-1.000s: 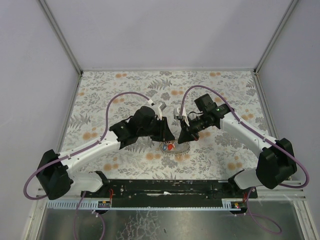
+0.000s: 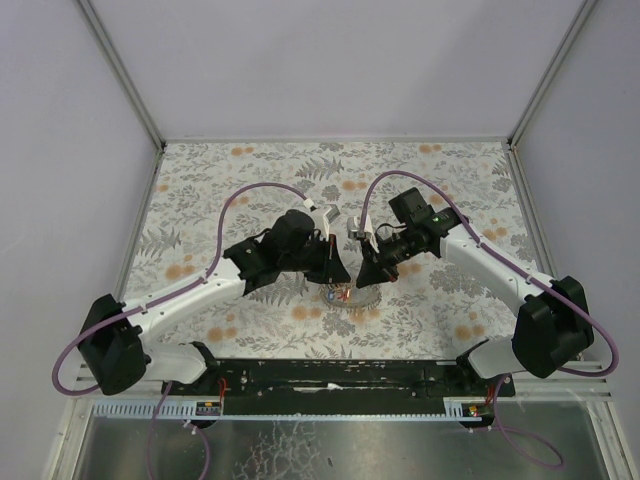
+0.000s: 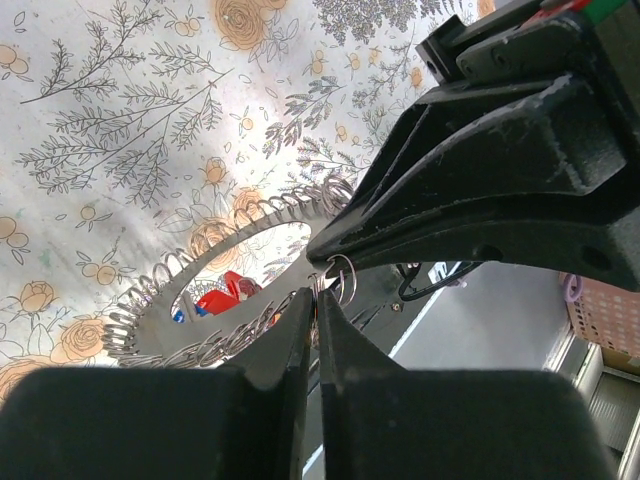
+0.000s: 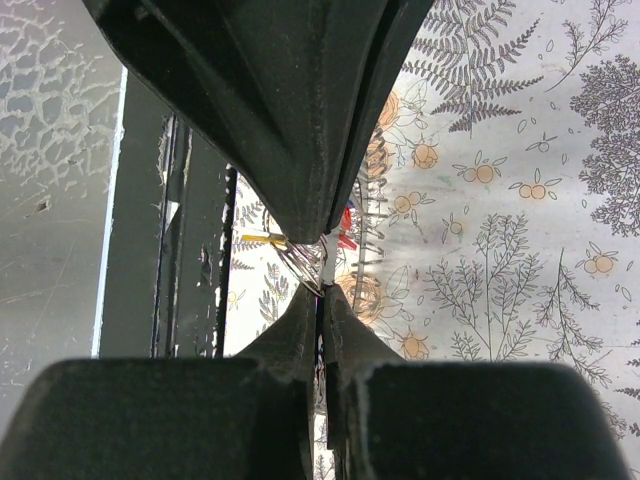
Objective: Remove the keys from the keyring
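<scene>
Both grippers meet tip to tip at the edge of a flat oval metal keyring with an open middle. In the left wrist view a thin wire loops beside the tips of my right gripper. Thin metal reaches into the closed tips of my left gripper. From the right wrist side, silvery wire runs into the fingertips of my right gripper, with the left gripper's dark fingers [image 4: 305, 190] just above. A thin yellow piece [image 4: 263, 238] sticks out sideways there. Which part is key is hard to tell.
The oval keyring [image 3: 225, 333] has a coiled wire rim and shows small red and blue items [image 3: 222, 299] through its open middle. It is held up, tilted, above a floral tablecloth [image 2: 250, 320], mostly clear around the arms. The black table edge [image 2: 330, 375] lies at the front.
My left gripper has shifted slightly to the right, closer to the right one. The right arm looks still, and the keyring stays in place.
</scene>
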